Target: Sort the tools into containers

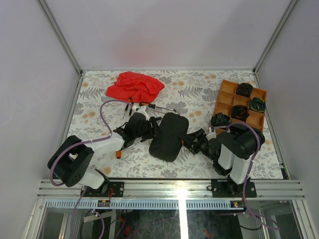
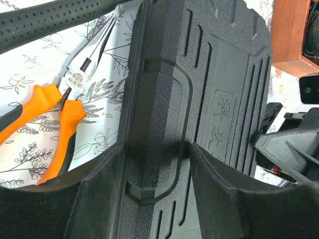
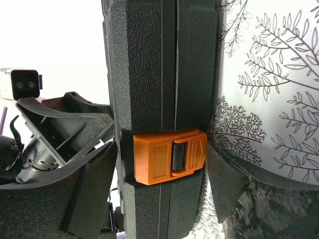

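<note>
A black tool case lies closed mid-table, slightly tilted. My left gripper straddles its left edge by the handle, one finger against the outer side and the other over the ribbed face. On the opposite edge, my right gripper has its spread fingers either side of the case's rim, around an orange latch; whether both press on it is unclear. Orange-handled pliers lie left of the case. The wooden compartment box stands at the right with dark bundles in it.
Red cloth is heaped at the back left. A hacksaw and other orange-handled tools lie between it and the case. Open tablecloth lies between case and box, and in front of the case.
</note>
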